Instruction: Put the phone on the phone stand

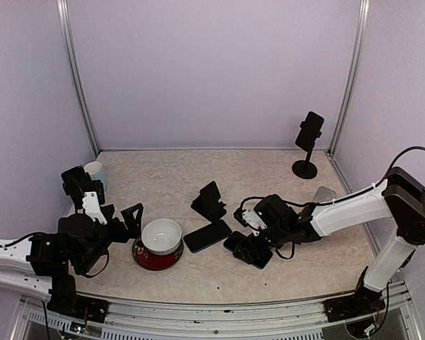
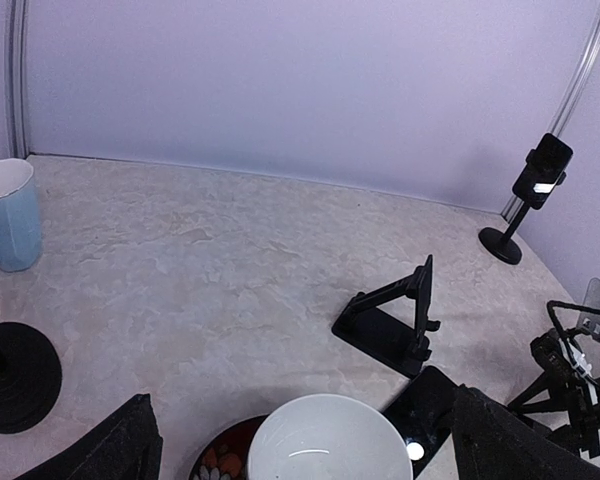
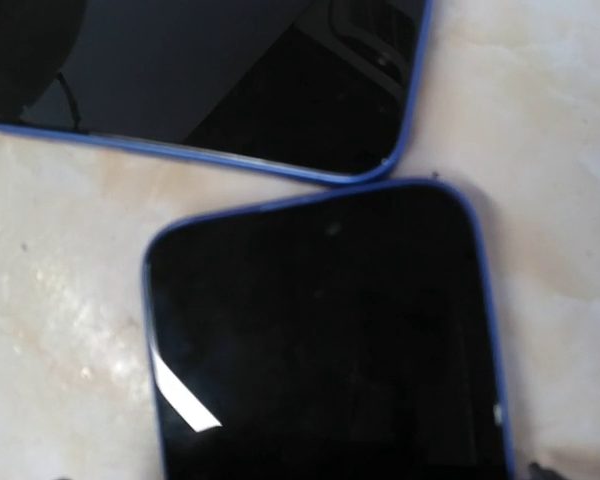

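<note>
Two dark phones with blue frames lie flat: one phone [image 1: 207,236] in front of the black phone stand [image 1: 208,202], the other phone [image 1: 235,241] under my right gripper [image 1: 251,251]. In the right wrist view the lower phone [image 3: 320,330] fills the middle, its top edge close by the upper phone [image 3: 200,70]. The right gripper is low over that phone, open, its fingertips barely in view. The stand [image 2: 385,330] is empty. My left gripper [image 1: 131,219] is open above the left side of the table, nothing between its fingers.
A white bowl [image 1: 161,236] on a red plate [image 1: 152,261] sits left of the phones. A blue mug [image 2: 10,225] is at the back left. Black stands stand at far left and back right [image 1: 304,168]. The middle back of the table is clear.
</note>
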